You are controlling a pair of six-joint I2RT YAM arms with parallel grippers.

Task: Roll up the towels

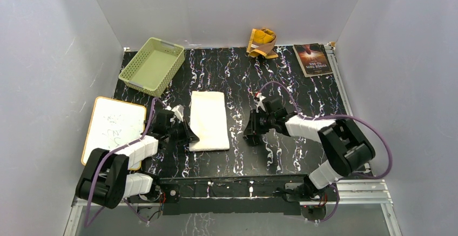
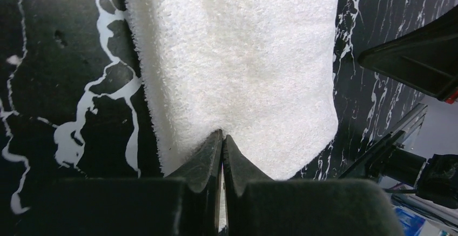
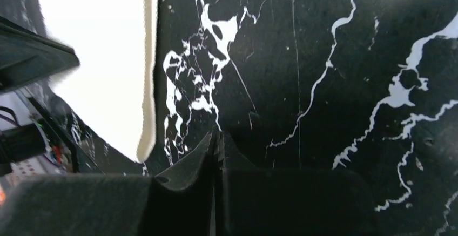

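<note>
The white folded towel (image 1: 209,118) lies flat and nearly straight in the middle of the table, its long sides running front to back. At its left side near the front corner is my left gripper (image 1: 195,137); in the left wrist view its shut fingertips rest against the white towel (image 2: 254,74), with no cloth showing between them. My right gripper (image 1: 253,136) is over bare table to the towel's right, clear of it. In the right wrist view the right gripper's tips (image 3: 216,134) are close together with nothing seen between them, and the towel (image 3: 102,47) is off to the left.
A green basket (image 1: 177,66) stands empty at the back left. A whiteboard (image 1: 110,122) lies at the left edge. Yellow-brown cloth (image 1: 262,44) and a book (image 1: 313,60) sit at the back. Table to the towel's right is clear.
</note>
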